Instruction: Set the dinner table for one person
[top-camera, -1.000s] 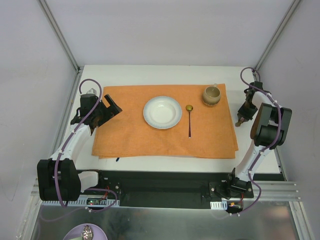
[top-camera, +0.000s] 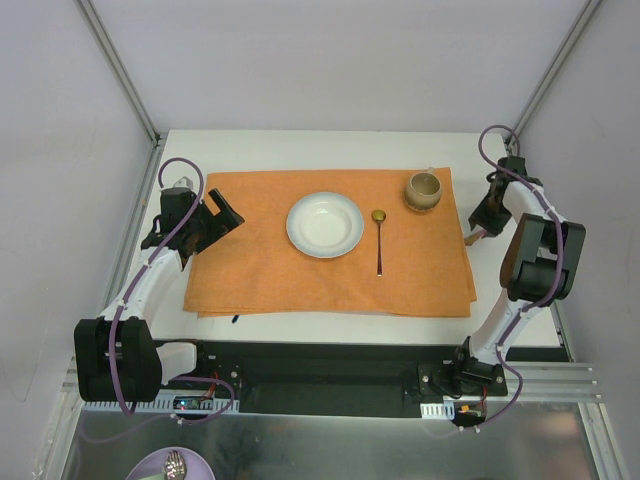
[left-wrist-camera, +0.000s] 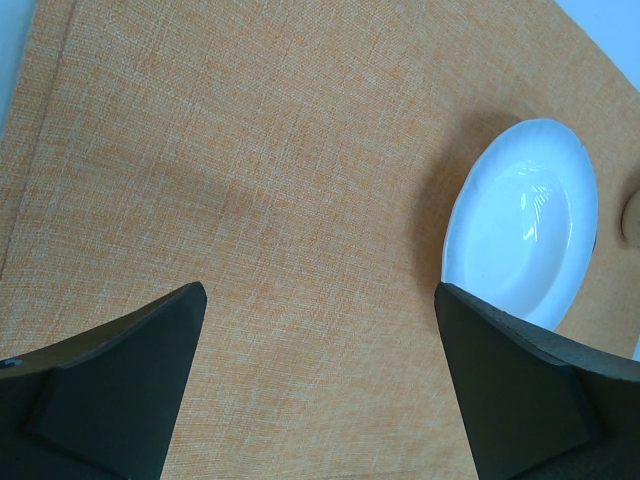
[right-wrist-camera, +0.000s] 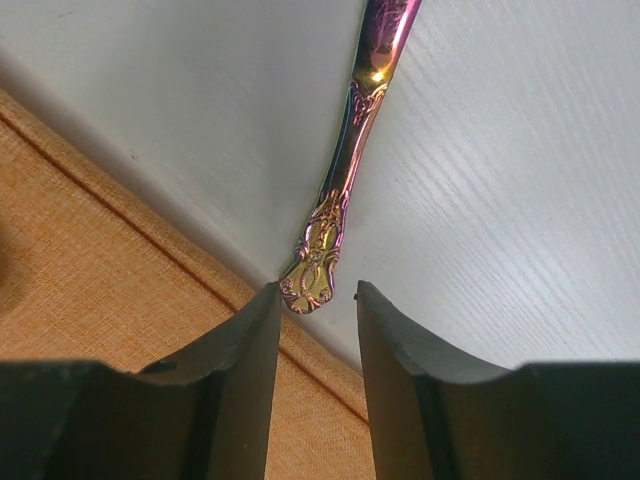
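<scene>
An orange placemat (top-camera: 270, 280) holds a white plate (top-camera: 325, 225), seen also in the left wrist view (left-wrist-camera: 520, 225), a gold spoon (top-camera: 379, 245) right of it and a cup (top-camera: 423, 191). Beside the mat's right edge lies an iridescent utensil (right-wrist-camera: 345, 160) on the white table, its ornate end near my right gripper, which is open; its far end is out of frame. My left gripper is open over bare cloth at the mat's left side, left of the plate.
The white table (top-camera: 310, 150) is clear behind the mat. A purple bowl with metal items (top-camera: 170, 465) sits below the table's front edge. The mat's left and front areas are bare.
My right arm has moved slightly toward the back and left, beside the utensil by the mat's edge. The left arm and the tableware on the mat are unchanged.
</scene>
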